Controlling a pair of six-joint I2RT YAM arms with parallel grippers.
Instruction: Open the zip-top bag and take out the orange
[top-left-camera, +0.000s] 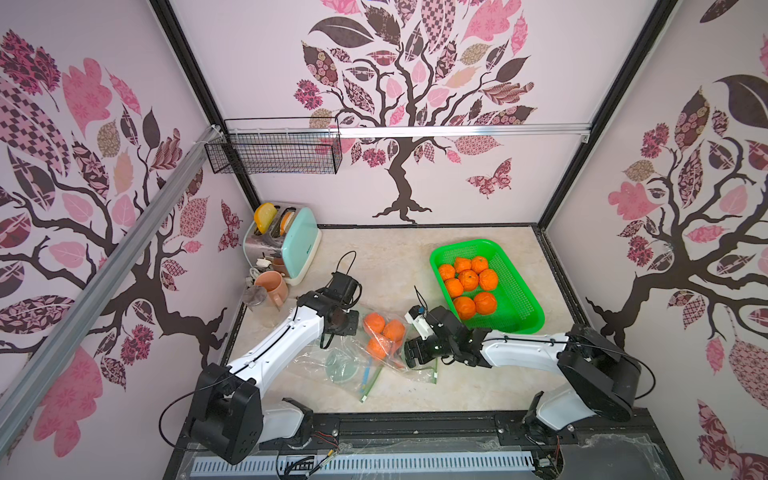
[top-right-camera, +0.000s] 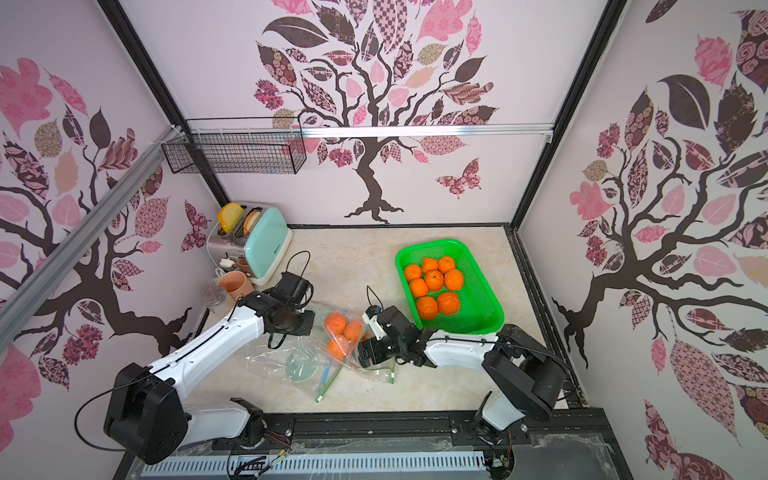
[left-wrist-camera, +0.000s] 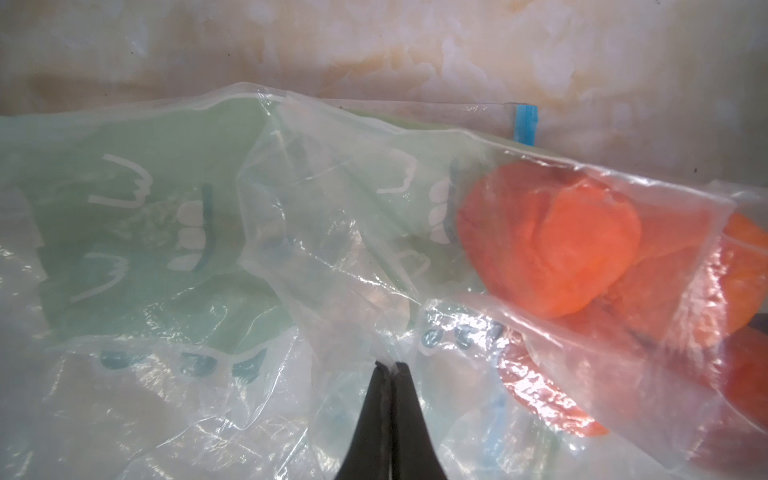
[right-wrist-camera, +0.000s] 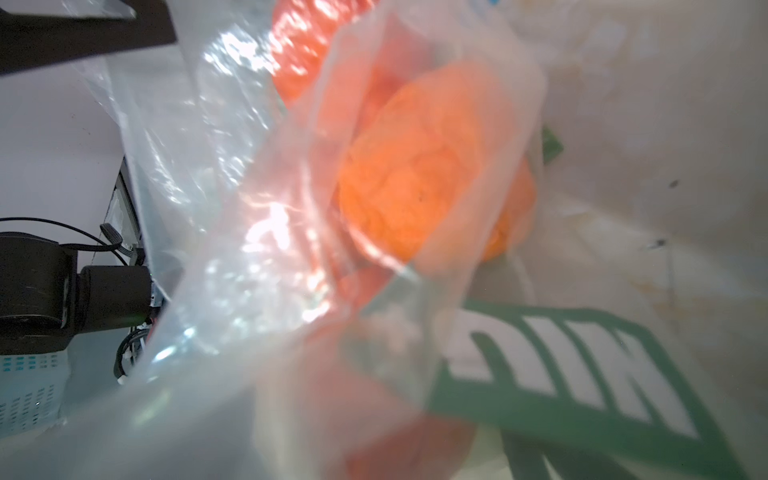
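A clear zip top bag (top-left-camera: 341, 368) lies flat at the front of the table. Several oranges (top-left-camera: 377, 348) are inside, under the film at the bag's right part; in the right wrist view an orange (right-wrist-camera: 416, 176) shows close up behind folded plastic. Over the bag's middle, left of the fruit, my left gripper is shut, tips against the film; whether a fold is pinched cannot be told. My right gripper (top-left-camera: 416, 352) stands open at the bag's right end, with one dark finger (right-wrist-camera: 88, 32) visible and the other hidden.
Behind the right arm stands a green basket (top-left-camera: 524, 308) holding several oranges. A toaster-like rack (top-left-camera: 300, 244) and a pink mug (top-left-camera: 272, 285) stand at the back left. Bare table (top-left-camera: 384, 272) lies between rack and basket.
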